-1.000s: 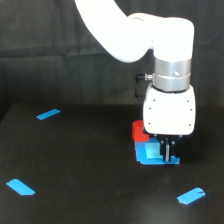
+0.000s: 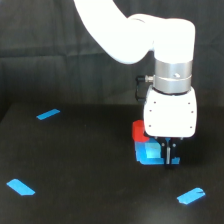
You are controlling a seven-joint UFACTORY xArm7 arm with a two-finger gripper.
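The white arm reaches down from the top, and its gripper [image 2: 168,156] points at the dark table right of centre. Its thin dark fingers stand in front of, or over, a blue object [image 2: 148,152] with a lighter blue patch. A red object [image 2: 138,130] shows just above the blue one, partly hidden behind the white hand. Whether the fingers touch the blue object or have anything between them is too small to tell.
Flat blue strips lie on the table [image 2: 90,180]: one at the back left [image 2: 48,114], one at the front left [image 2: 20,187], one at the front right [image 2: 190,196]. The middle and left of the table are otherwise clear. A dark curtain [image 2: 60,60] hangs behind.
The hand has come down very slightly over the blue object. The red and blue objects and the strips look unmoved.
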